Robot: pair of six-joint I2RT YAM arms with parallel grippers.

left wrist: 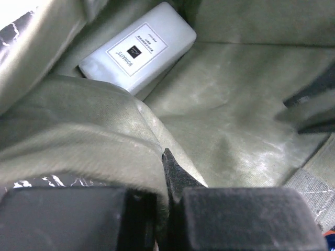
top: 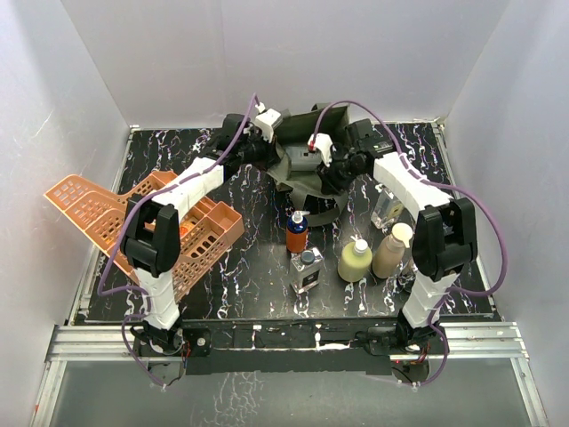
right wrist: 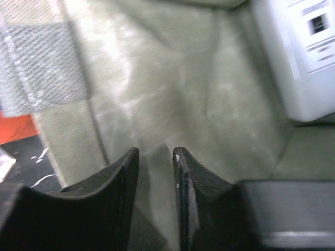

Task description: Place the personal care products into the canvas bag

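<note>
The olive canvas bag [top: 311, 124] stands open at the back centre, a white labelled bottle [left wrist: 137, 48] lying inside. My left gripper [top: 267, 151] is shut on the bag's left edge, its fabric bunched at the fingers in the left wrist view. My right gripper [top: 331, 178] is over the bag's front, fingertips part open, nothing clearly between them. On the table stand an orange pump bottle [top: 297, 236], a clear bottle [top: 306, 274], a pale yellow-green bottle [top: 354, 265], a beige bottle [top: 388, 256] and another clear bottle [top: 386, 210].
An orange plastic basket [top: 200, 249] with its lid folded out takes up the left side. The bare table [top: 249, 294] shows at the front centre. Grey walls surround the workspace.
</note>
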